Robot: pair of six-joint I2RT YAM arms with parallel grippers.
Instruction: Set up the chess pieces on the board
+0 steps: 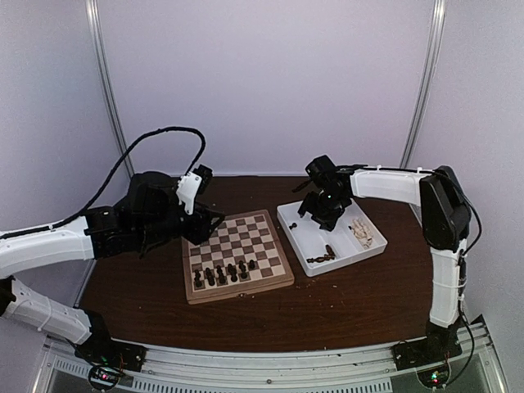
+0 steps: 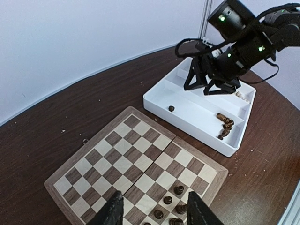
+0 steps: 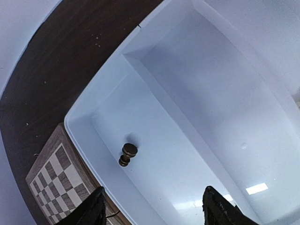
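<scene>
The chessboard (image 1: 282, 271) lies left of centre on the table, with several dark pieces (image 1: 220, 276) standing along its near side. Over the board's far left part hangs my left gripper, fingers apart and nothing held. Above the white tray (image 1: 373, 249) is my right gripper, its fingers also spread with an empty gap. One small dark piece (image 3: 127, 153) lies alone in the tray's left compartment, ahead of those fingers. More dark pieces (image 2: 225, 125) rest at the near end of the same compartment. Light pieces (image 1: 360, 232) lie in the tray's right part.
Tray walls and an inner divider (image 3: 178, 123) rise beside the lone piece. The tray stands close to the board's right edge. Bare table (image 1: 352, 307) shows in front of the tray and board.
</scene>
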